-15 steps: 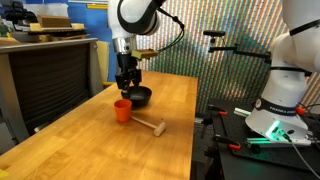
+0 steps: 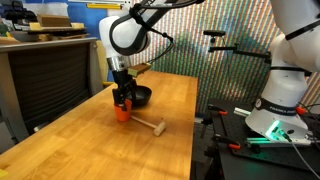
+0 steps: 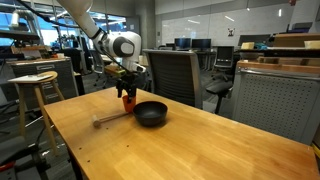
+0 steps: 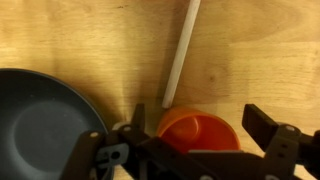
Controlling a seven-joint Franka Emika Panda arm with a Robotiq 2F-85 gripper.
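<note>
An orange cup (image 2: pixel 123 114) stands upright on the wooden table, and my gripper (image 2: pixel 123 102) is right at its top. In the wrist view the open gripper has one dark finger on each side of the cup (image 4: pixel 200 130). Its lower part hides the near side of the rim. Whether the fingers touch the cup, I cannot tell. From the other side, the cup (image 3: pixel 129 104) shows directly beneath the gripper (image 3: pixel 128 93). A black bowl (image 3: pixel 151 114) sits close beside the cup; the left finger overlaps its edge in the wrist view.
A wooden mallet (image 2: pixel 151 127) lies on the table near the cup, its pale handle (image 4: pixel 182 50) ending close to the rim. The table (image 3: pixel 220 145) is bare over a wide area away from these things. An office chair (image 3: pixel 178 75) stands behind it.
The arm has moved left and down, from above the black bowl to the orange cup. Cup, bowl and mallet appear in the same places.
</note>
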